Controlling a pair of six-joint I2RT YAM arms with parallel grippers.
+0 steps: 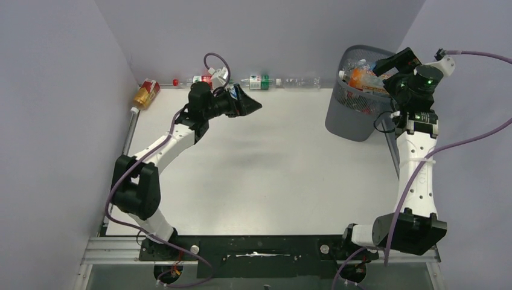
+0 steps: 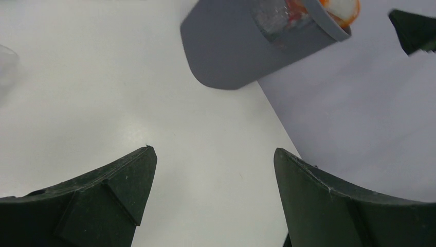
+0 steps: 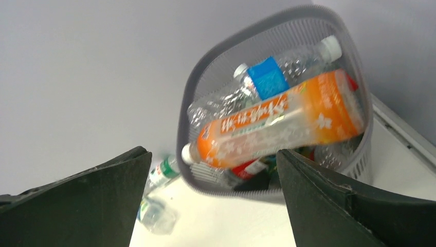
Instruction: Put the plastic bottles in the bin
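The grey bin (image 1: 352,118) at the back right holds several plastic bottles, with an orange-labelled bottle (image 3: 277,117) on top. My right gripper hangs open over its right side. My left gripper is open above the table, left of centre, with nothing between its fingers. Along the back edge lie a red-capped bottle (image 1: 188,83), a green-labelled bottle (image 1: 258,82) and a clear bottle (image 1: 302,83). An amber bottle with red label (image 1: 147,93) lies at the back left. Bottles behind the left gripper are partly hidden in the top view.
The white table (image 1: 265,175) is clear in the middle and front. Grey walls (image 1: 459,121) enclose it at the back and sides, close to the right arm. Purple cables run along both arms.
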